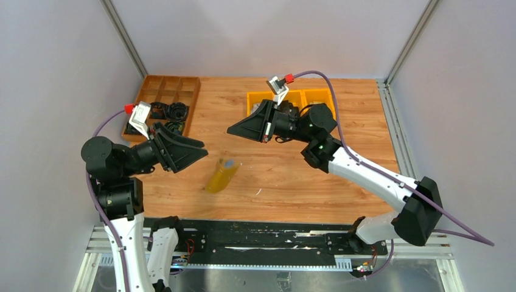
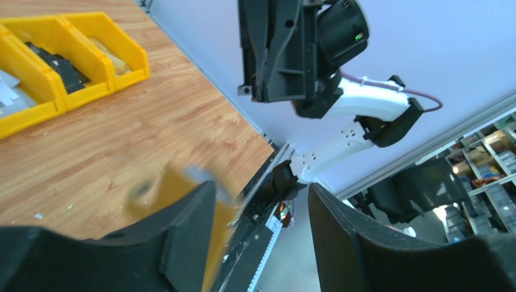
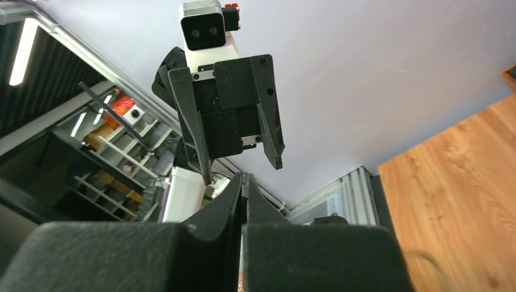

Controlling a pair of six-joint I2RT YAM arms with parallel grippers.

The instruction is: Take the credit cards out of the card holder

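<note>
The yellow card holder (image 1: 221, 177) is blurred and in mid-drop over the wooden table, with a bluish patch at its upper end. My left gripper (image 1: 205, 148) has its fingers apart and grips nothing. In the left wrist view the holder (image 2: 170, 191) is a smeared yellow shape, partly hidden behind the left-hand finger (image 2: 193, 234). Farther right, my right gripper (image 1: 230, 130) points left with its fingertips together; the right wrist view shows nothing between its fingers. No separate card can be made out.
Yellow bins (image 2: 45, 88) with small items stand at the back, partly behind the right arm. A wooden compartment tray (image 1: 193, 100) with black cables lies at the back left. The middle and front of the table (image 1: 292, 188) are mostly clear.
</note>
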